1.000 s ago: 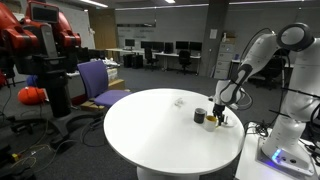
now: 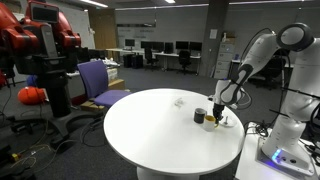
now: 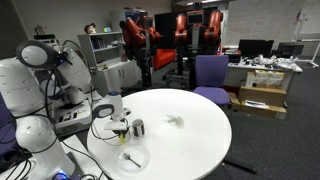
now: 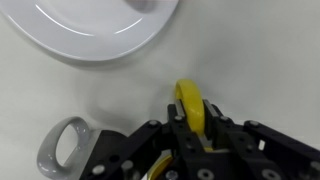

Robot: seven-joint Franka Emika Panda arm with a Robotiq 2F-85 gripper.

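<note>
A yellow, curved object [image 4: 190, 98] stands out between the dark fingers of my gripper in the wrist view. Its lower end is lost among the fingers, and whether they press on it cannot be made out. Just left of the gripper is a mug with a grey handle [image 4: 60, 148], partly cut off by the frame. In exterior view 1 a light mug [image 2: 209, 123] sits beside the gripper, close to a dark mug [image 2: 200, 115]. From the other side, exterior view 2 has a bit of yellow [image 3: 122, 138] under the gripper and a metallic mug [image 3: 138, 128] alongside.
A white plate [image 4: 75, 40] lies near the gripper; on the plate [image 3: 148, 158] in exterior view 2 rests a dark utensil [image 3: 130, 160]. A pale crumpled item [image 3: 174, 121] lies farther along the white table [image 3: 195, 145]. Much of the tabletop is bare.
</note>
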